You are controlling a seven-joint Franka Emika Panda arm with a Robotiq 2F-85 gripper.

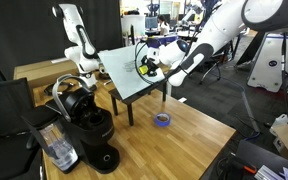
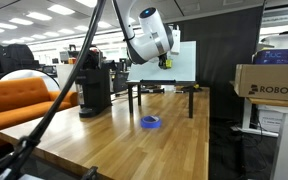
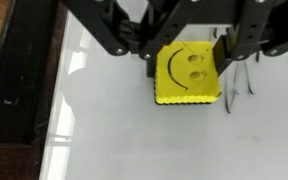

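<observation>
My gripper is shut on a yellow eraser with a black smiley face drawn on it and a dark, scalloped lower edge. Behind the eraser lies the whiteboard, with several dark pen marks beside my fingers on the right. In exterior view 1 the whiteboard leans in a tilted position on the table, and the eraser shows as a small yellow patch by its right part. Whether the eraser touches the board is hard to tell.
A blue ring-shaped item lies on the wooden table. A black coffee machine stands on the near left. The table's front middle is clear. A cardboard box sits off to the right.
</observation>
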